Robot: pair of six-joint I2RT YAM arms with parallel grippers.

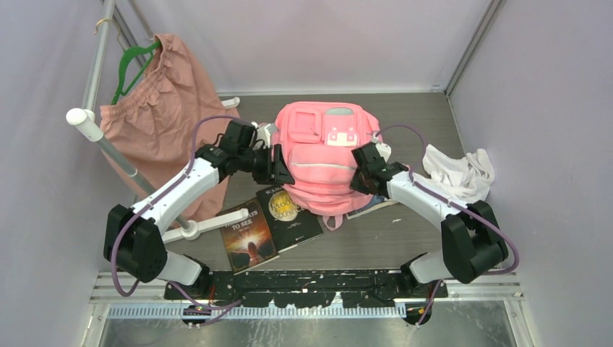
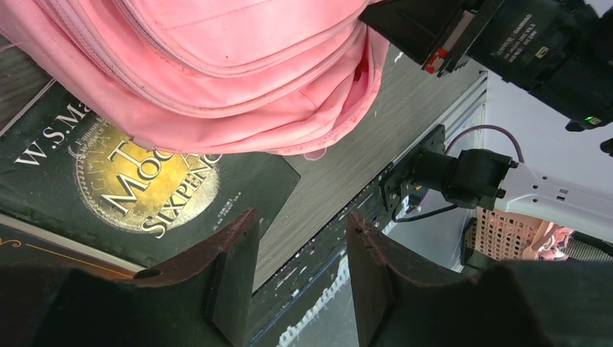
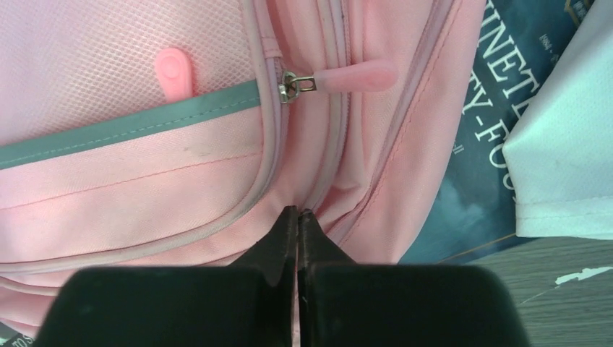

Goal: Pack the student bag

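Observation:
The pink backpack (image 1: 325,144) lies flat in the middle of the floor. My right gripper is shut on pink fabric beside a piped zipper seam at its right side; a zipper pull (image 3: 358,76) is just above. My left gripper stands open over the bag's lower left, empty. A black book (image 2: 144,188) and an orange-brown book (image 1: 246,238) lie left of the bag; a blue book (image 3: 463,210) is partly under its right side.
A white cloth (image 1: 463,177) lies at the right near the wall. On the left stands a white rack (image 1: 130,170) with a pink garment (image 1: 166,87) on a green hanger. Bare floor (image 1: 412,116) shows at the back right.

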